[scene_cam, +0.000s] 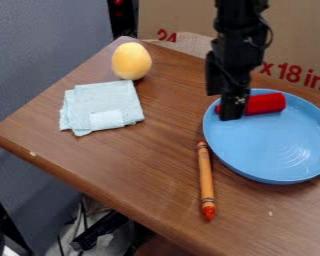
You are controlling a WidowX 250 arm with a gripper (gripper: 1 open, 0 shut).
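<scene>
My black gripper (227, 92) is lowered over the left end of a red cylindrical object (266, 103) lying at the back of a blue plate (270, 150). Its fingers hide that end of the object; whether they are open or closed on it is unclear. An orange crayon (206, 183) lies beside the plate's left, a pale folded cloth (99, 105) and a yellow egg-shaped object (132, 60) farther left.
The wooden table (109, 160) has bare space in its middle and front left. Its left edge drops to a grey area. A cardboard box (296, 40) stands behind the plate.
</scene>
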